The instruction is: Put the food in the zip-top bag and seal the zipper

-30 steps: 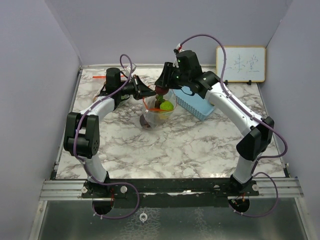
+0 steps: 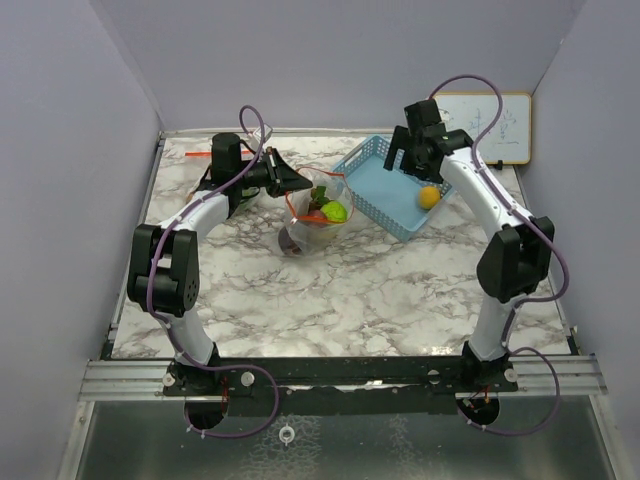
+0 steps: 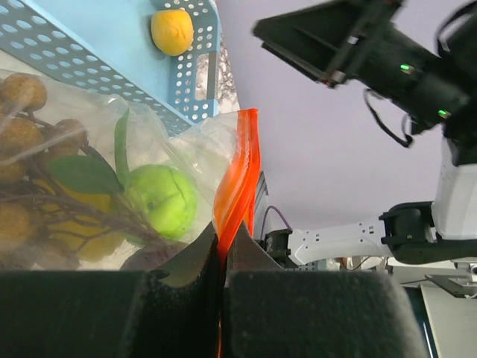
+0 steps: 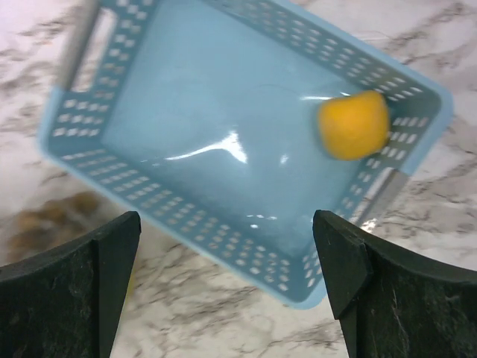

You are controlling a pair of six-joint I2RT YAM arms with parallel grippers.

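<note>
The clear zip bag (image 2: pixel 310 232) with an orange zipper holds a green apple (image 3: pixel 160 200), leafy stems, brown clustered items and other food. My left gripper (image 2: pixel 285 182) is shut on the bag's orange zipper rim (image 3: pixel 238 171) at its upper left. My right gripper hangs open above the blue basket (image 2: pixel 385 195), nothing between its fingers. A yellow fruit (image 4: pixel 354 125) lies inside the basket at its right end.
A whiteboard (image 2: pixel 485 125) stands at the back right. Other items lie partly hidden under the left arm. The front of the marble table (image 2: pixel 370 310) is clear.
My right gripper has let go of a red item at the bag's mouth and moved right over the basket, uncovering the yellow fruit. The left arm is unchanged.
</note>
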